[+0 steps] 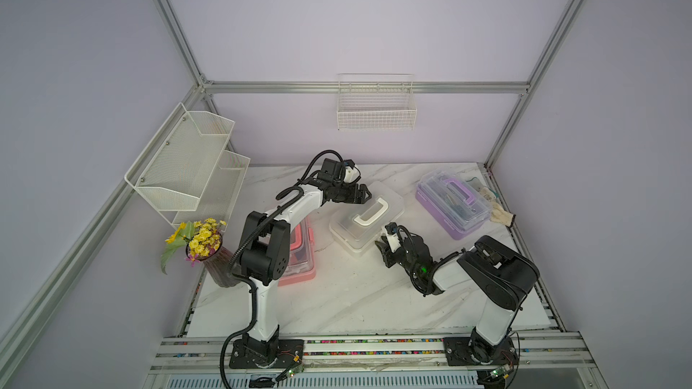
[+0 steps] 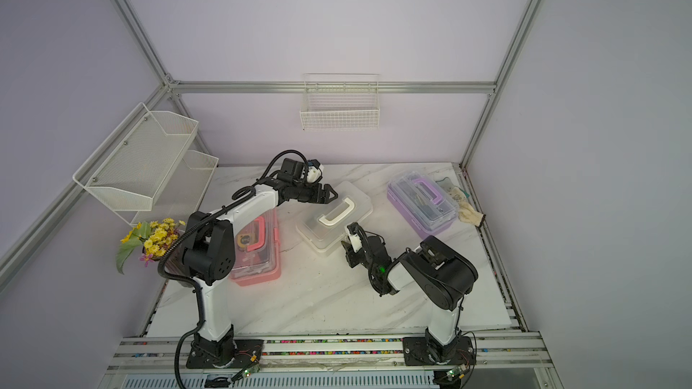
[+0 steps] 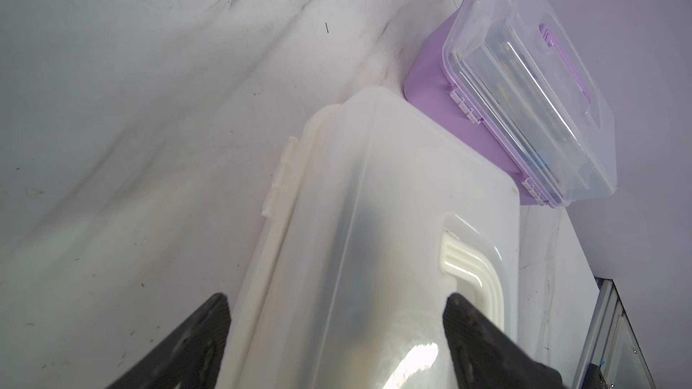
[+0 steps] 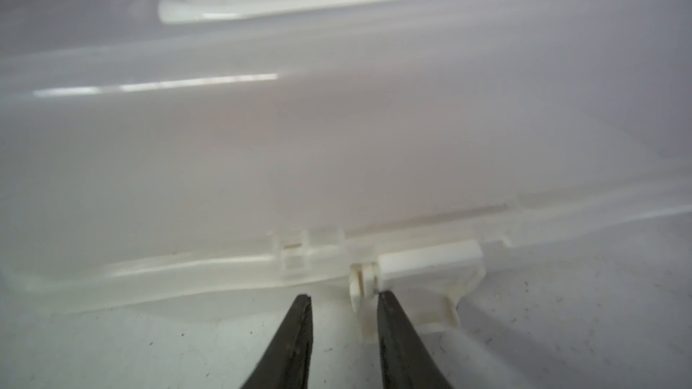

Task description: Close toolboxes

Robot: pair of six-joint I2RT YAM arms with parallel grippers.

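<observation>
The clear white toolbox (image 1: 360, 224) sits mid-table, lid down, with a white handle (image 2: 337, 210) on top. A white latch (image 4: 425, 259) hangs from its front edge in the right wrist view. My right gripper is at that latch, its fingertips close together; what lies between them is unclear. My left gripper stands open over the lid's far end. A purple toolbox (image 1: 450, 205) lies back right, lid down. A pink toolbox (image 2: 256, 266) is at the left, partly hidden by my left arm.
A flower vase (image 1: 220, 270) stands at the left edge under white wire shelves (image 1: 180, 165). Gloves (image 2: 468, 212) lie beside the purple box. The front middle of the table is clear.
</observation>
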